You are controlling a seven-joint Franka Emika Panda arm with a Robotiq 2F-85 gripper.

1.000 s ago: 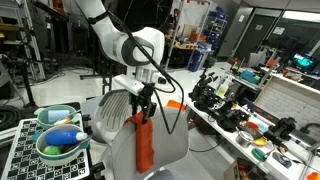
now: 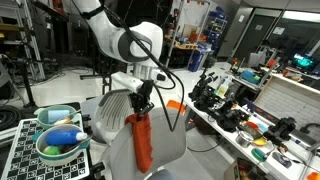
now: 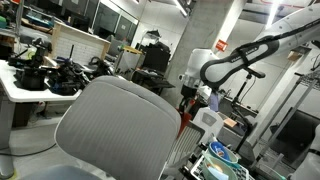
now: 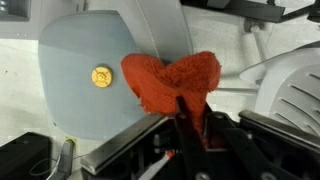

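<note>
A red-orange cloth (image 2: 143, 146) hangs in a long strip against a grey chair (image 2: 171, 147). At its upper end my gripper (image 2: 139, 113) is shut on it. From the wrist view, the bunched cloth (image 4: 165, 86) rises at the fingers and hides part of the fingers. Beyond it lies the grey chair's smooth surface with a round yellow piece (image 4: 102, 76) on it. In the second exterior view the chair (image 3: 118, 132) blocks most of the cloth; only a red bit (image 3: 184, 122) shows beside its edge, below the gripper.
A white slatted chair (image 2: 112, 108) stands close by the arm. To the left are teal bowls and a black-and-white checkered board. Behind, a long table (image 2: 203, 112) is crowded with tools and equipment.
The gripper and the cloth's upper end have shifted slightly left. The cloth stays held, and its lower part hangs in nearly the same place.
</note>
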